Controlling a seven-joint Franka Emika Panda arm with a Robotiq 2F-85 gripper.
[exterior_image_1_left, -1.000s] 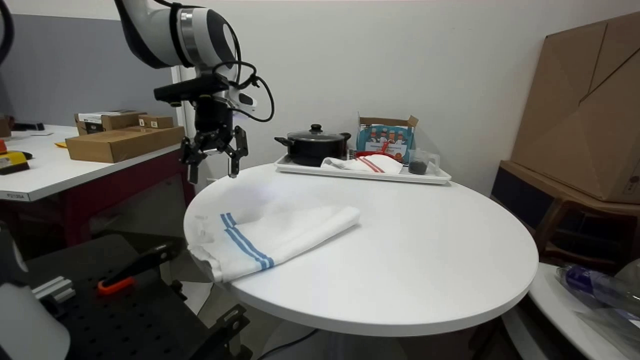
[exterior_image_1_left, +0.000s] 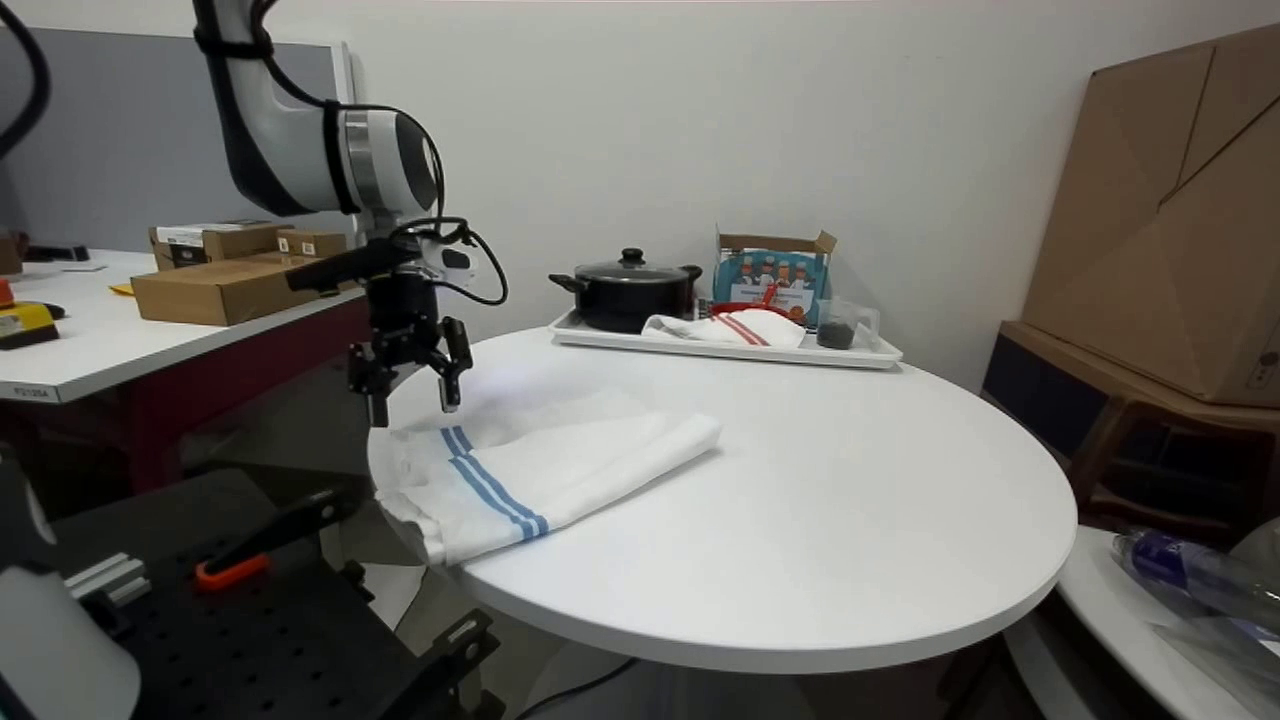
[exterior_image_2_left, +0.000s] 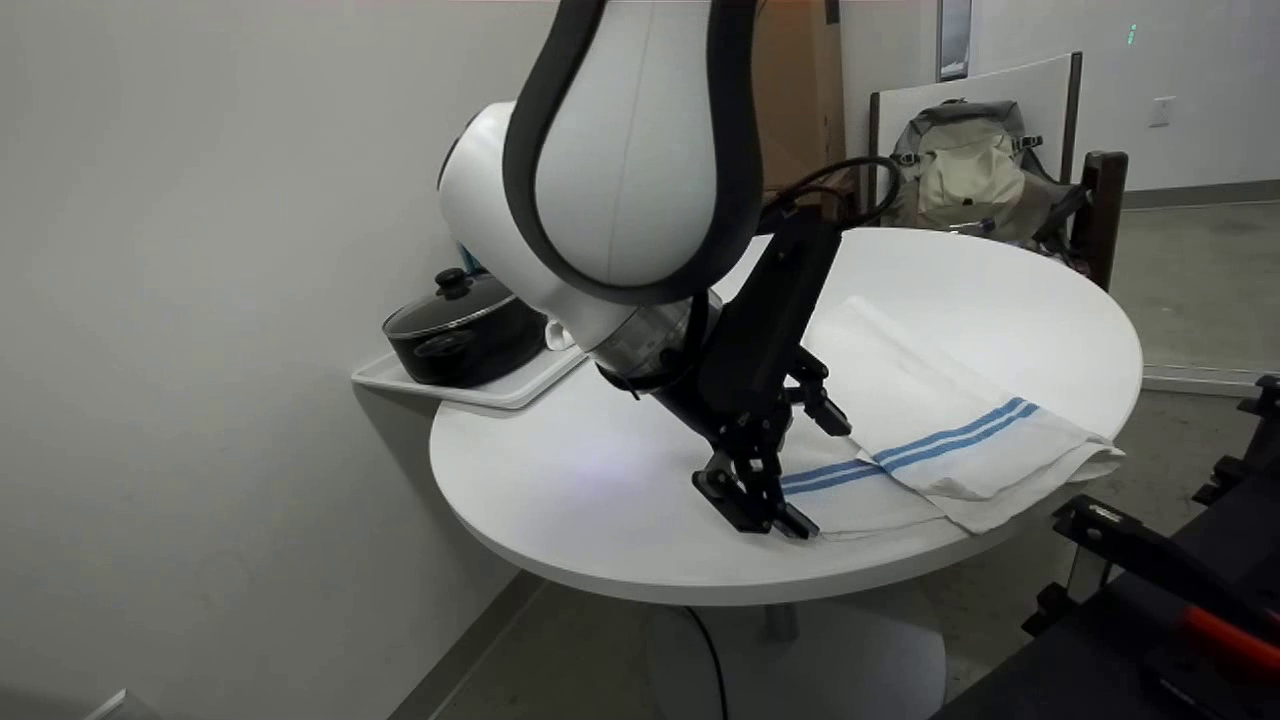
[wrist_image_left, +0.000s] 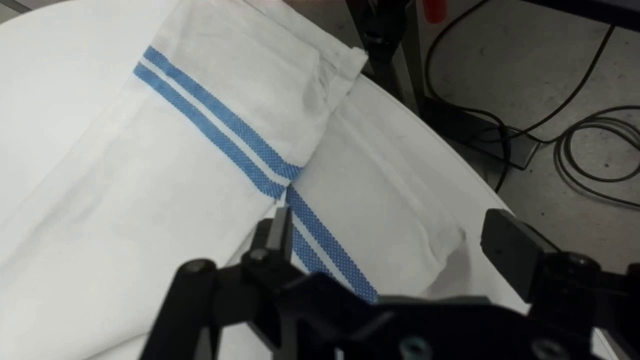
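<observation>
A white towel (exterior_image_1_left: 576, 470) with paired blue stripes lies partly folded on the round white table (exterior_image_1_left: 828, 516), reaching the table's edge on the left. In exterior view 1 my gripper (exterior_image_1_left: 414, 402) hangs fingers-down over the towel's far left end, fingers apart and empty. From the other side, the gripper (exterior_image_2_left: 801, 474) appears close to the lower striped layer; whether it touches the cloth I cannot tell. The wrist view shows the towel (wrist_image_left: 186, 180) below, its stripes running between my spread fingers, and a loose lower corner near the right finger.
At the table's back, a white tray (exterior_image_1_left: 720, 348) carries a black lidded pot (exterior_image_1_left: 630, 292), a red-striped cloth (exterior_image_1_left: 738, 328) and a blue box (exterior_image_1_left: 770, 278). Cardboard boxes (exterior_image_1_left: 234, 288) sit on a side desk. The table's right half is bare.
My gripper has come down and slightly left, from above the table's far left edge to just over the towel's end. The towel looks unmoved.
</observation>
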